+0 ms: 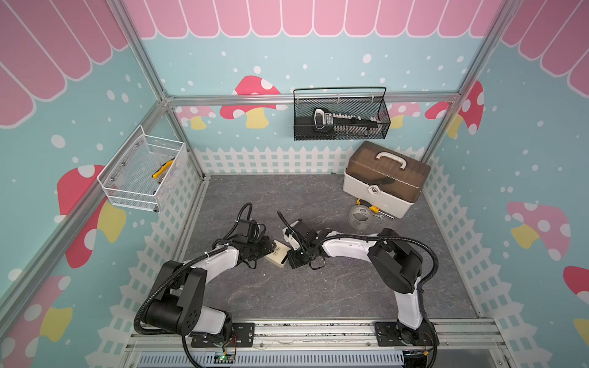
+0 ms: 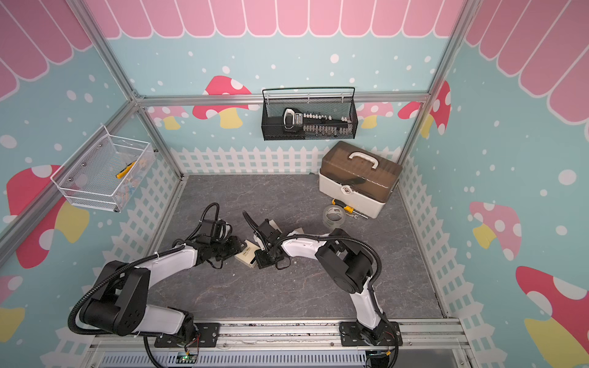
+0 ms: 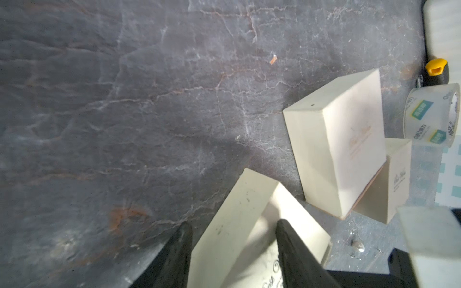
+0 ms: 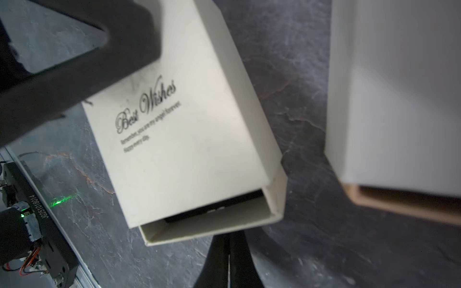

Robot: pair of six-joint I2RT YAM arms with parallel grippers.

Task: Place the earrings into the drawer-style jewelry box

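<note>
A cream "Best Wishes" box (image 4: 187, 139) lies at the front centre, its drawer partly out at the lower end in the right wrist view, with a dark interior visible. My left gripper is shut on this box. My right gripper is shut at the drawer's outer edge, nothing visible between its fingers. Two other white boxes (image 3: 355, 144) (image 3: 393, 182) stand beside it. A small shiny piece (image 3: 357, 245), possibly an earring, lies on the table near the boxes.
A tape roll (image 1: 360, 217), a yellow screwdriver (image 1: 368, 205) and a brown-lidded case (image 1: 383, 178) stand at the back right. Wire baskets (image 1: 340, 116) (image 1: 141, 171) hang on the walls. The back left table is clear.
</note>
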